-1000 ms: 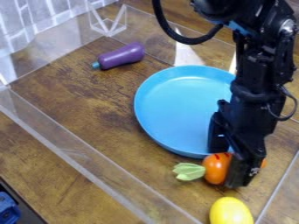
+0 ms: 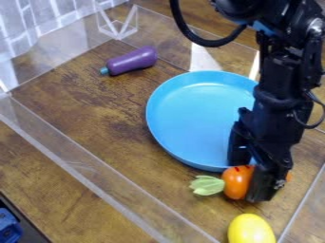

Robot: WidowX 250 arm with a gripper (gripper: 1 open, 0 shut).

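Note:
My black gripper (image 2: pixel 260 161) reaches down from the upper right to an orange toy carrot (image 2: pixel 237 181) with pale green leaves, lying on the wooden surface just in front of a blue plate (image 2: pixel 184 114). The fingertips are low around the carrot, partly covering it. Whether they are closed on it I cannot tell.
A yellow oval object (image 2: pixel 250 229) lies at the front right. A purple toy eggplant (image 2: pixel 131 60) lies at the back left. Clear barriers edge the surface, and the left middle of the wood (image 2: pixel 89 114) is free.

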